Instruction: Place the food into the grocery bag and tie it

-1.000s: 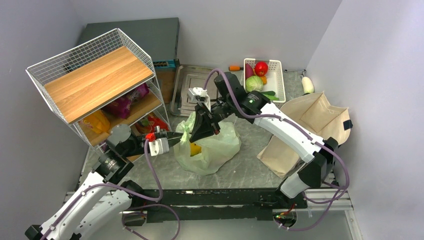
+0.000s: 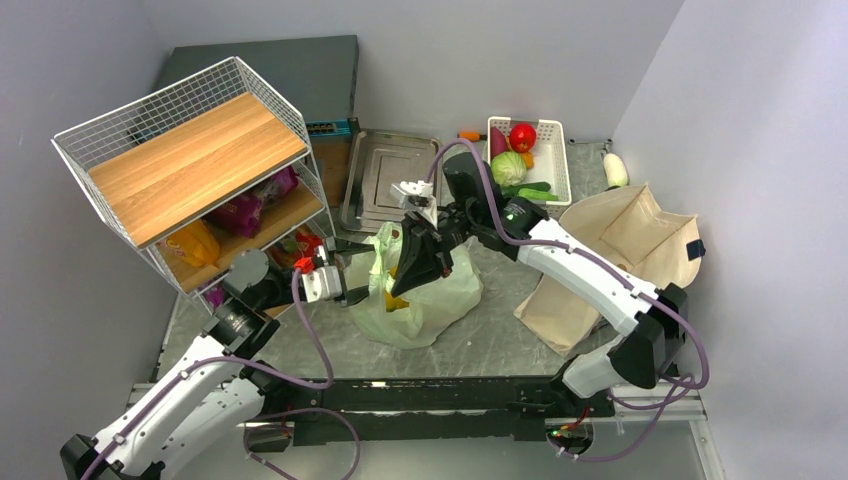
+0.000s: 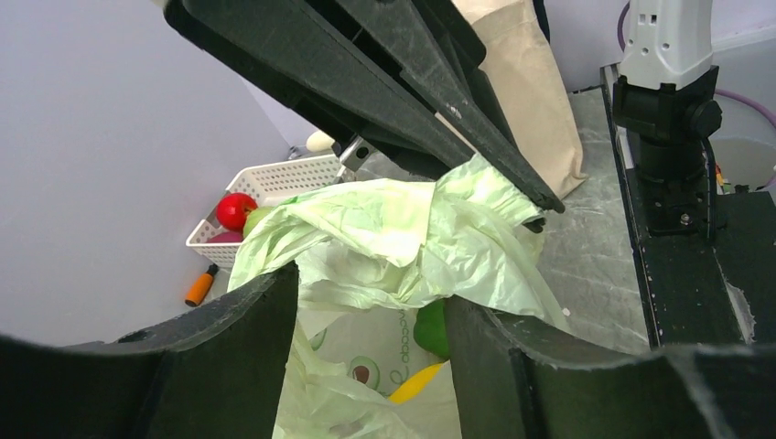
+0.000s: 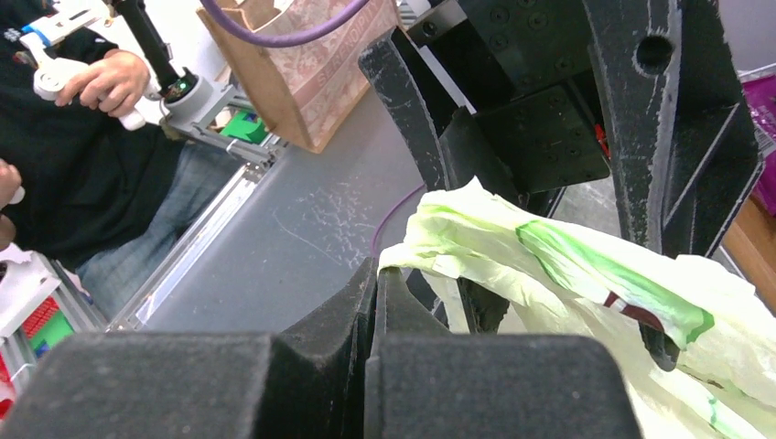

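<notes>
The pale green grocery bag (image 2: 440,305) stands on the counter, its mouth bunched between my two grippers. A yellow food item (image 2: 397,302) shows inside, and the left wrist view also reveals a green one (image 3: 430,329) through the opening. My left gripper (image 2: 364,271) is open, its fingers (image 3: 261,343) spread on either side of the bag's upper film. From the right comes my right gripper (image 2: 398,290), shut with a thin fold of the bag's edge at its fingertips (image 4: 389,293). Whether a knot has formed in the film cannot be told.
A wire rack (image 2: 200,165) with packaged food rises close on the left. Behind the bag lie a metal tray (image 2: 385,170) and a white basket (image 2: 560,165) of vegetables. A beige cloth bag (image 2: 620,240) occupies the right side.
The left gripper's fingers were together at the bag's neck and have since spread apart, moving slightly right. The right gripper has shifted a little to the right, and the bag's neck looks less tightly gathered.
</notes>
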